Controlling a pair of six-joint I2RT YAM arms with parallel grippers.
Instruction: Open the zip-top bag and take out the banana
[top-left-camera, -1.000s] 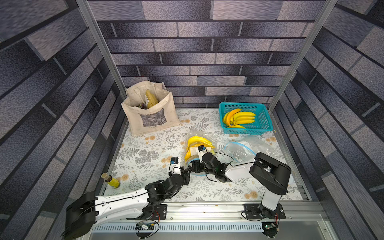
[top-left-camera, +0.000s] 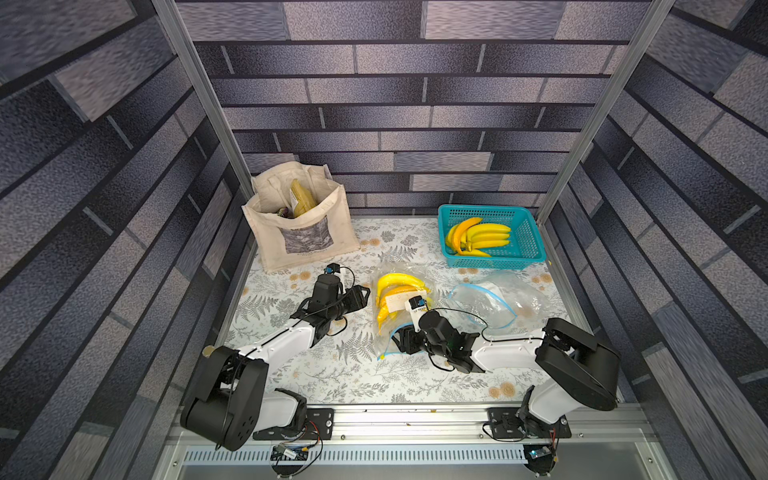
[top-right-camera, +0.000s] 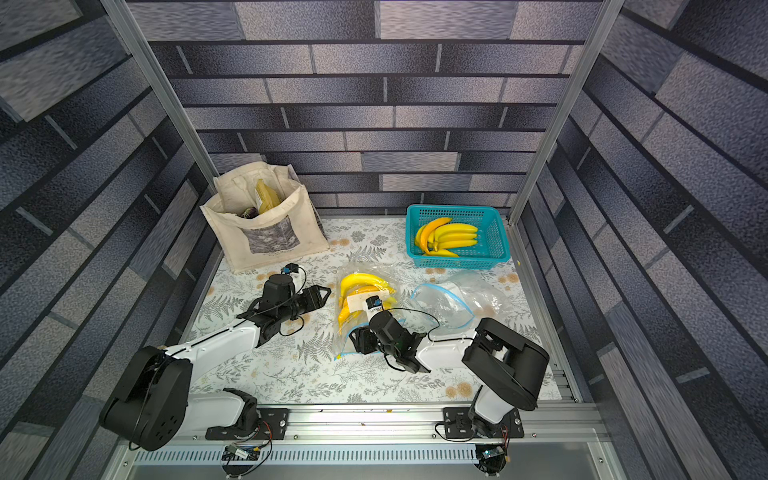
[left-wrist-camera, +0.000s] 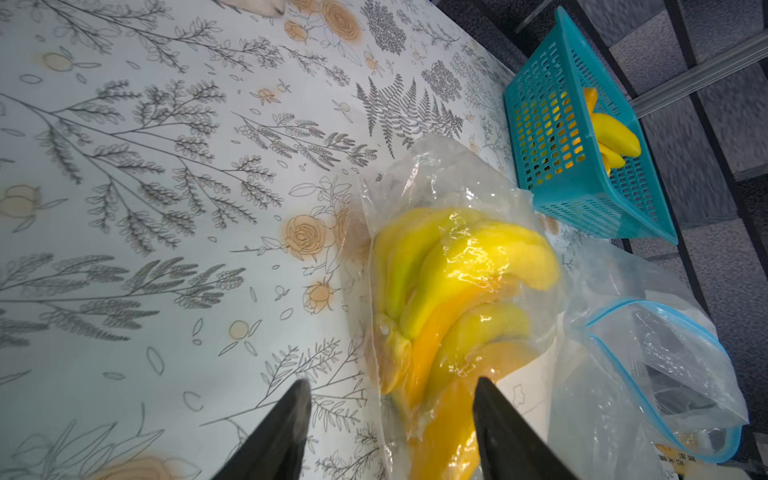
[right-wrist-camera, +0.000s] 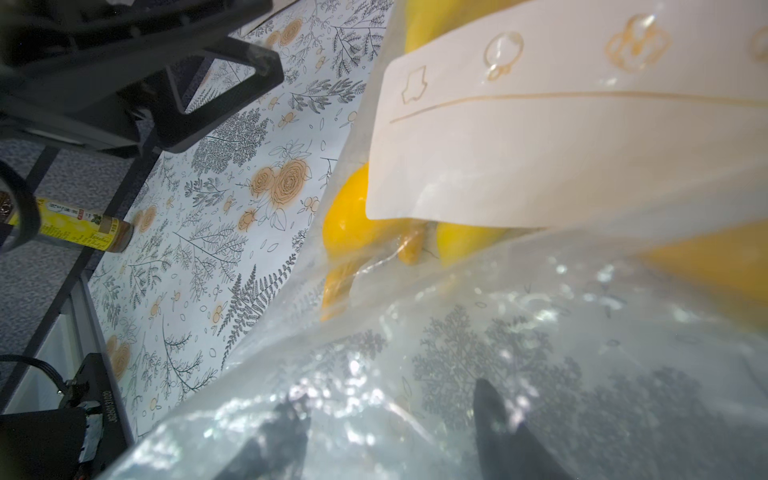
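A clear zip top bag (left-wrist-camera: 448, 172) lies on the table, with several yellow bananas (left-wrist-camera: 448, 264) and a white label (right-wrist-camera: 576, 120) showing through it. Its blue zip edge (top-left-camera: 392, 353) faces the table's front. My left gripper (top-left-camera: 366, 297) is open just left of the bag; its fingers (left-wrist-camera: 276, 436) are apart with nothing gripped. At the bag's front end is my right gripper (top-left-camera: 398, 342). In the right wrist view its fingers (right-wrist-camera: 505, 432) stand apart, dimly visible through the plastic film. Whether they are inside the mouth or under the film I cannot tell.
An empty clear bag (top-left-camera: 516, 296) with a blue strip lies to the right. Behind it is a teal basket (top-left-camera: 524, 254) holding bananas. A cream tote bag (top-left-camera: 268, 252) stands back left. A small yellow-labelled jar (right-wrist-camera: 76, 228) is at the left, mostly behind my left arm from above.
My left gripper has moved away from the zip edge, further back beside the bananas. The right gripper has shifted slightly right and toward the front; the bag's front end now lies flatter.
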